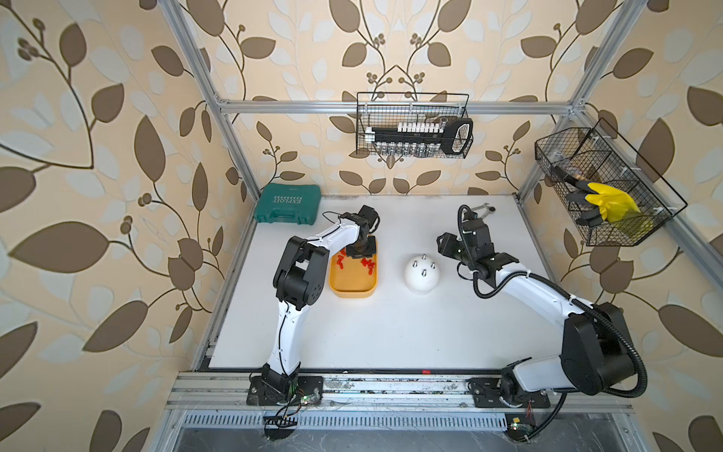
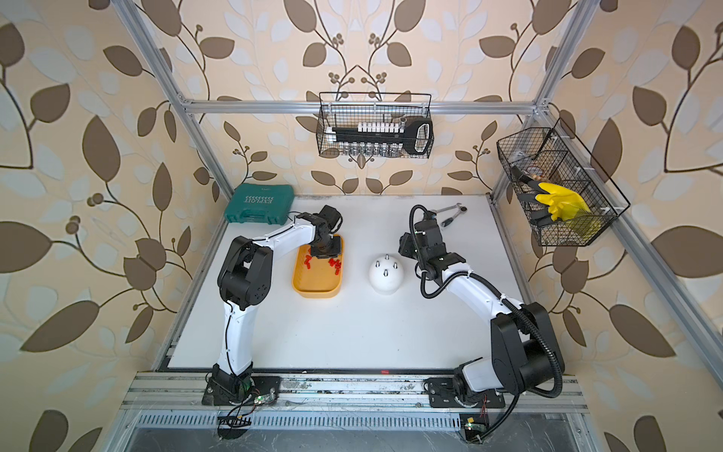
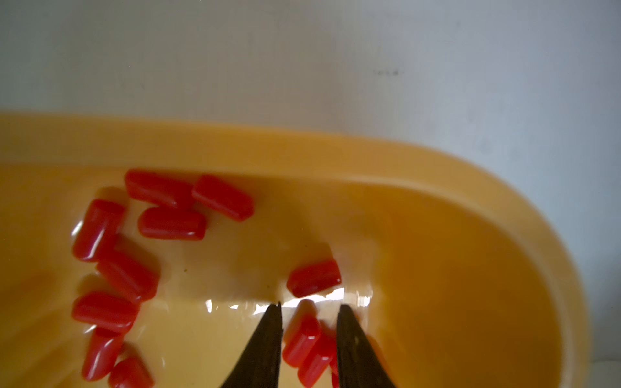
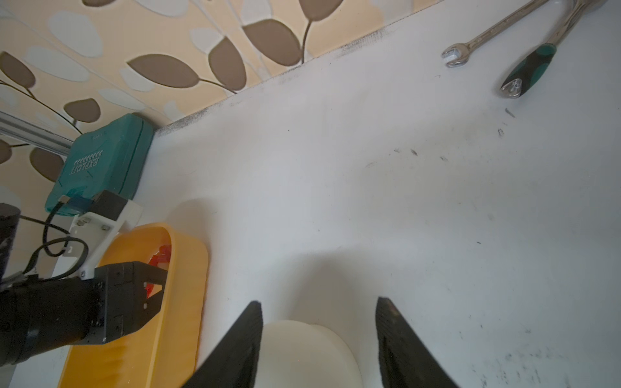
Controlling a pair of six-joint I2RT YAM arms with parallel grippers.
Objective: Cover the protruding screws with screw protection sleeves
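Observation:
An orange tray [image 1: 352, 282] holds several red sleeves [image 3: 171, 223], lying loose in two main groups. My left gripper is over the tray, part open, its fingertips just beside a few red sleeves [image 3: 297, 346]; whether it touches any I cannot tell. A white dome [image 1: 421, 282] with several upright metal screws [image 2: 385, 272] stands right of the tray. My right gripper is open above the table, behind and right of the dome, with nothing between its fingers.
A green case [image 1: 286, 203] lies at the back left. A wrench [image 4: 475, 42] and a green-handled tool [image 4: 531, 68] lie at the back right. Wire baskets [image 1: 410, 128] hang on the frame. The front of the table is clear.

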